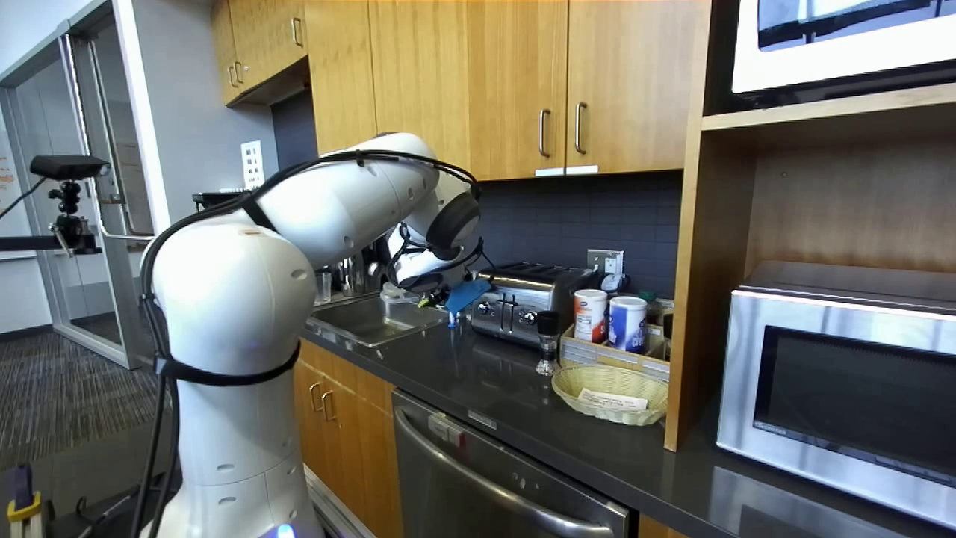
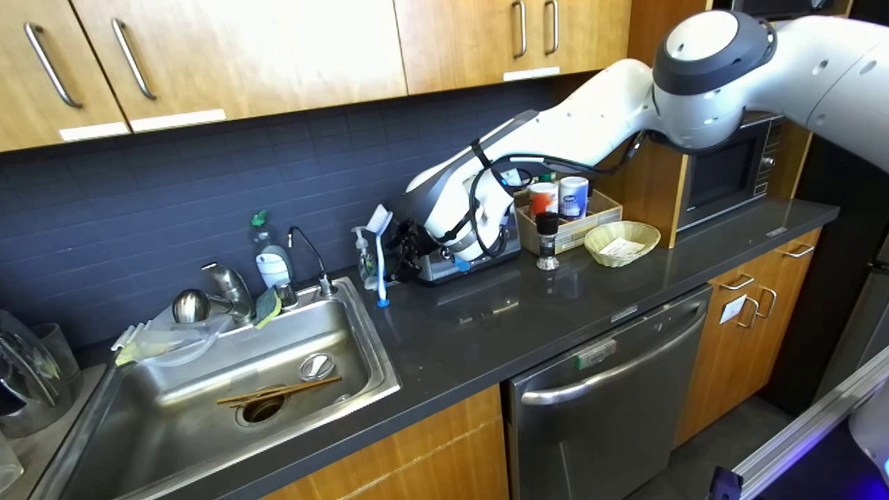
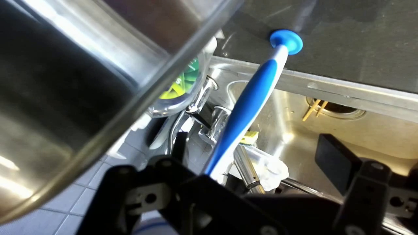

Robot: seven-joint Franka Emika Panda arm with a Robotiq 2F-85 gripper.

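A blue-and-white dish brush (image 2: 380, 258) stands upright on its round blue base, on the dark counter just right of the sink. My gripper is open, its two black fingers wide apart. In the wrist view, the brush's blue handle (image 3: 250, 98) runs up through the space between the fingers, closer to the left one; whether it touches that finger I cannot tell. The gripper's body hides the upper handle there. From the second exterior view, the dark gripper (image 2: 408, 250) is immediately right of the brush, below the level of its white head.
A steel toaster (image 1: 524, 300) stands close beside the gripper, and its side (image 3: 117, 98) fills the wrist view's upper left. Behind the brush is a soap bottle (image 2: 367, 260). The sink (image 2: 379, 367) lies left; the counter's front is clear.
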